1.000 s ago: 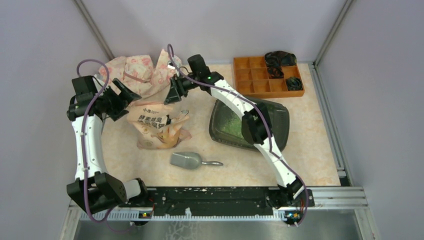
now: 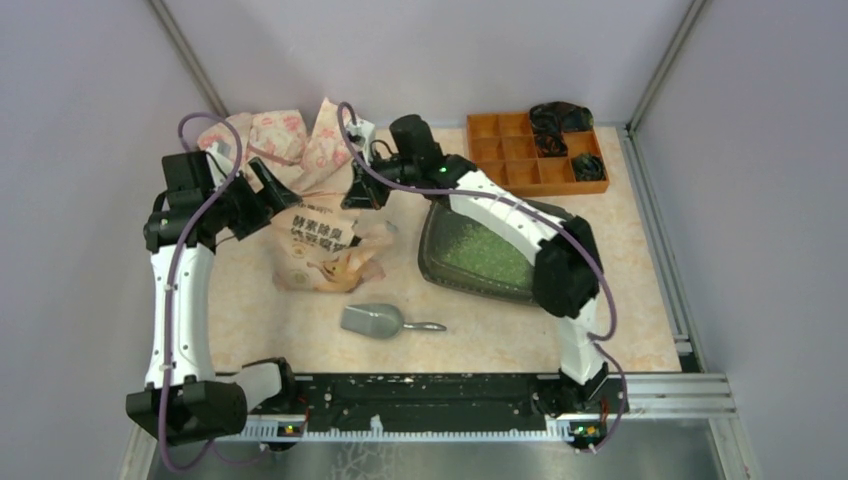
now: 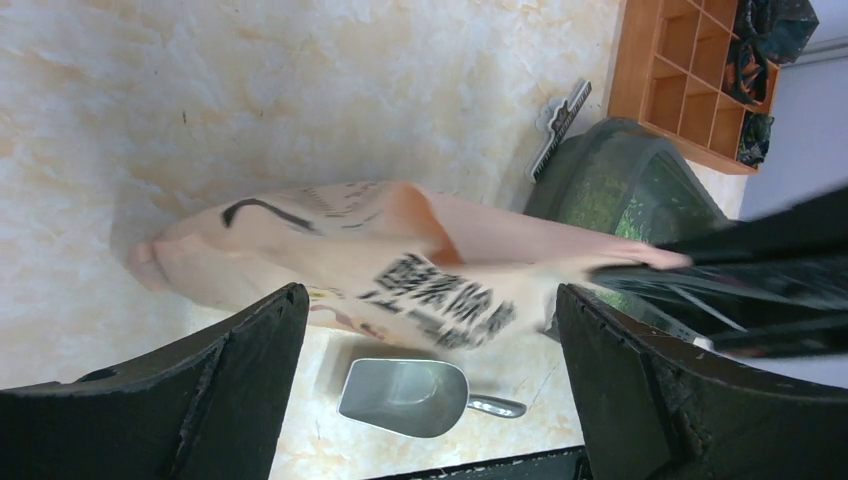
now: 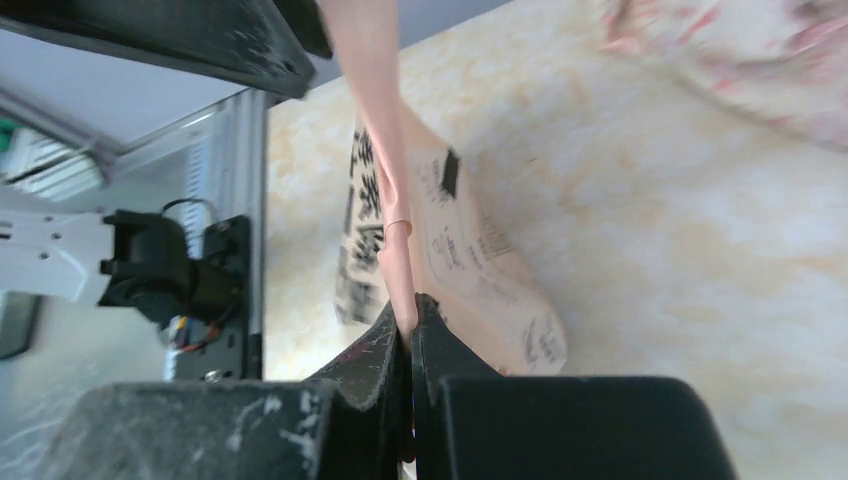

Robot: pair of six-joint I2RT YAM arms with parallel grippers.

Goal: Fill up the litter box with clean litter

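Note:
The pale litter bag lies on the table's left-middle. My right gripper is above it, shut on the bag's pink top edge, which stretches upward between the fingers. My left gripper stands open just left of the bag's top; in the left wrist view its fingers frame the bag and scoop. The green litter box holds pale green granules and sits right of the bag. A grey metal scoop lies in front of the bag, handle pointing right.
A wooden compartment tray with dark crumpled plastic stands at the back right. Pink patterned bags lie at the back left. A clip lies beside the box. The table right of the box is clear.
My right gripper has risen and shifted right, drawing the bag's top up and backward. My left arm has moved slightly right.

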